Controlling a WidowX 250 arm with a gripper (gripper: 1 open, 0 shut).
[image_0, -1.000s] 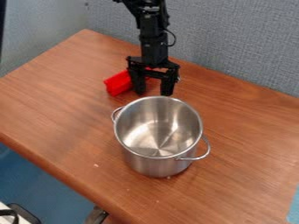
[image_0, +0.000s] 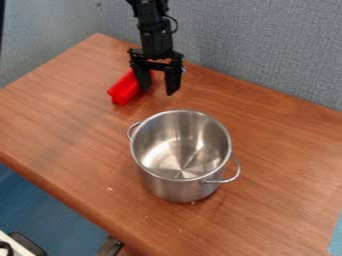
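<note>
My black gripper (image_0: 158, 76) hangs in the upper middle of the view, open, its two fingers spread apart. Its left finger is beside a red ridged object (image_0: 124, 89) that lies on the wooden table, partly behind the gripper. I see nothing held between the fingers. A steel pot (image_0: 182, 150) with two wire handles stands in front of the gripper, nearer the camera, empty inside.
The wooden table (image_0: 281, 160) has clear room to the left and right. A grey textured wall (image_0: 267, 60) runs along the back. A blue floor shows at the lower left, with some dark gear in that corner.
The gripper has moved up and back, away from the pot and slightly left. More of the red object shows. The pot is unchanged.
</note>
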